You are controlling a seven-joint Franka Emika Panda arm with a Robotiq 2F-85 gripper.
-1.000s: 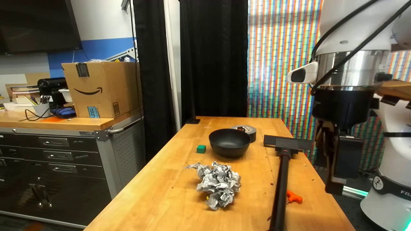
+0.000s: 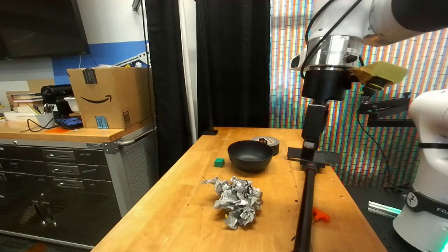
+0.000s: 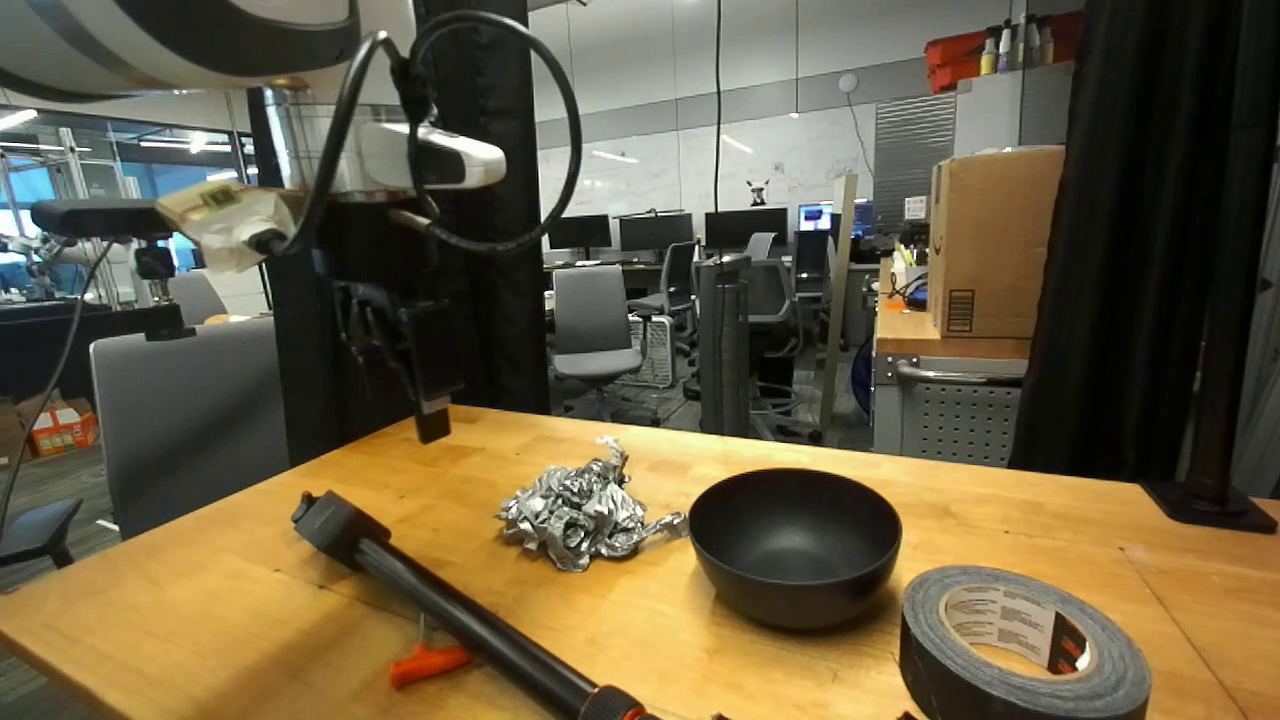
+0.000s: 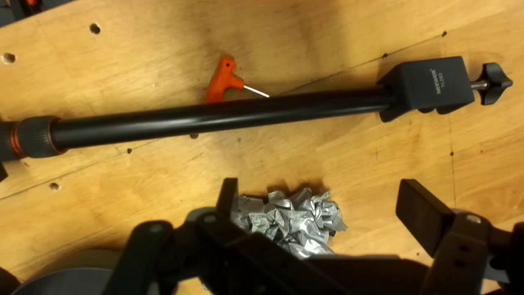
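My gripper stands open above the table, its two fingers wide apart with nothing held between them. Crumpled silver foil [image 4: 294, 218] lies on the wood below, partly hidden by the gripper in the wrist view. A black bowl [image 3: 794, 546] sits beside the foil and looks empty in the second exterior view. Behind the bowl, in the first exterior view, is a small green block [image 2: 219, 162] to its left. Across the table runs a black pole [image 4: 221, 115] with a clamp head. An orange-handled hex key [image 4: 223, 81] rests against or just beside this pole.
A roll of grey tape [image 3: 1026, 642] lies close to the bowl. A black stand base [image 3: 1206, 510] is at the table's edge by the curtain. Bare wood [image 2: 168, 218] stretches along the table's left side in the first exterior view.
The arm and gripper have swung left and away from the first exterior camera, from beyond the table's right edge to over the table. The objects on the table have not moved.
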